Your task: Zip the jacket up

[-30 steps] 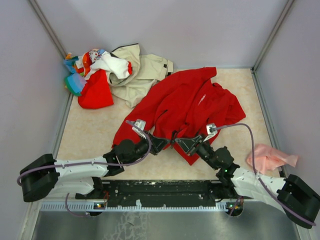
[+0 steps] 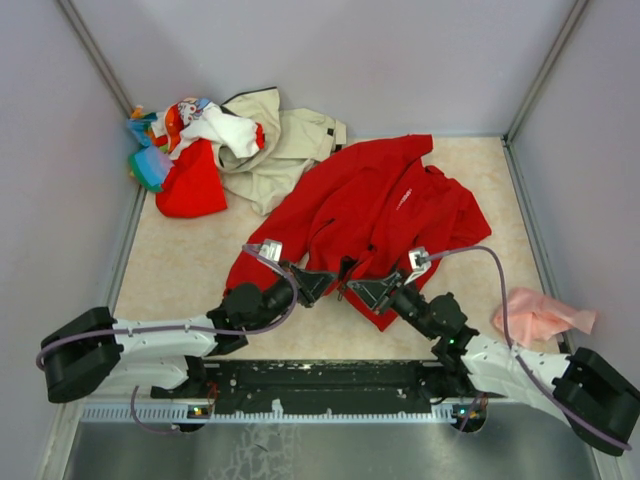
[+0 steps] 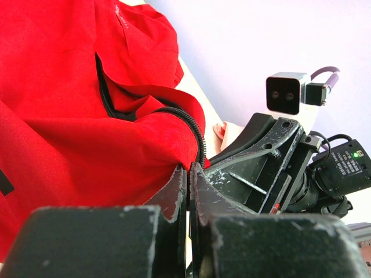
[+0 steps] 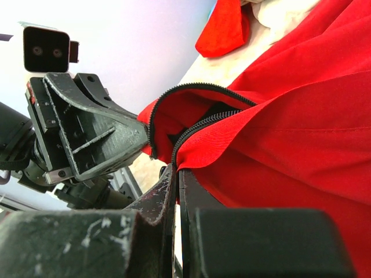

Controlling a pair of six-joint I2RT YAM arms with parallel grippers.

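The red jacket (image 2: 400, 210) lies spread with its lower front edge between my grippers. In the left wrist view my left gripper is shut at the end of a black zipper tape (image 3: 194, 130), pinching the jacket's edge. In the right wrist view my right gripper is shut on the other zipper edge (image 4: 203, 124), where the tape runs down into its fingertips. The two grippers face each other closely at the jacket's near middle. Whether the zipper ends are joined is hidden.
A pile of beige, white, red and colourful clothes (image 2: 280, 160) lies at the back left. A pink cloth (image 2: 545, 315) lies at the right. Grey walls enclose the table (image 2: 175, 260); bare surface shows at left and along the front.
My left gripper has shifted very slightly in the top view; the right gripper and jacket look almost unchanged.
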